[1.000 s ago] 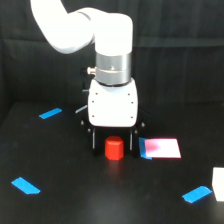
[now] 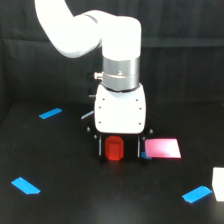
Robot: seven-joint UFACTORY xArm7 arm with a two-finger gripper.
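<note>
A white robot arm comes down from the top centre, and its gripper point(image 2: 123, 146) hangs low over the dark table point(image 2: 70, 180), its dark fingers on either side of a red cylindrical object point(image 2: 115, 148). Whether the fingers touch the red object cannot be told.
A pink card point(image 2: 162, 148) with blue at its left edge lies just right of the red object. Blue strips lie at the far left point(image 2: 50, 113), front left point(image 2: 25, 185) and front right point(image 2: 197, 193). A white piece point(image 2: 218, 183) sits at the right edge. The front middle is clear.
The arm and gripper have moved a little lower around the red object. The objects on the table look to be in about the same places.
</note>
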